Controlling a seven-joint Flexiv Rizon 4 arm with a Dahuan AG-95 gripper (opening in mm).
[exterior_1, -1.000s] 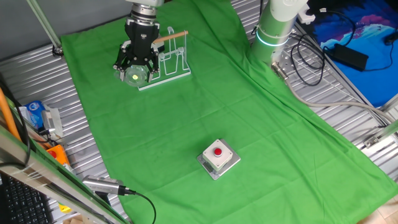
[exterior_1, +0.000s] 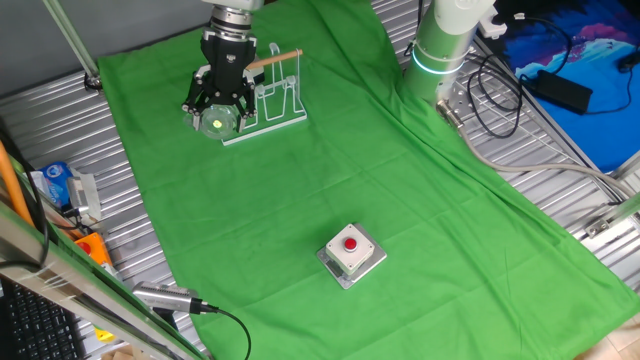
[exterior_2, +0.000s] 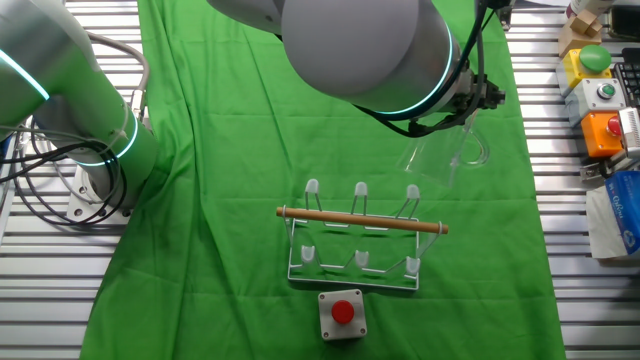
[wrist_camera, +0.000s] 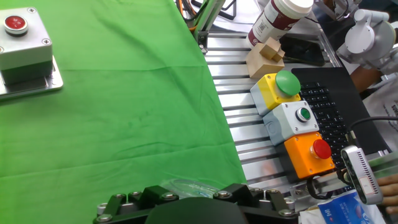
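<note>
A clear glass mug (exterior_1: 217, 122) is at the far left of the green cloth, by the white wire rack (exterior_1: 280, 122). My gripper (exterior_1: 218, 108) has its black fingers on both sides of the glass and appears shut on it. In exterior view 2 the mug (exterior_2: 435, 158) shows below the arm, handle to the right, behind and right of the rack (exterior_2: 355, 283) with its wooden bar. Only a pale piece of the glass (wrist_camera: 189, 186) shows between the fingers in the wrist view. The exact finger contact is hard to make out.
A box with a red button (exterior_1: 349, 250) stands on the cloth, well away from the gripper. Several coloured button boxes, including a yellow one (wrist_camera: 277, 91), line the metal slats beyond the cloth edge. The middle of the cloth is clear.
</note>
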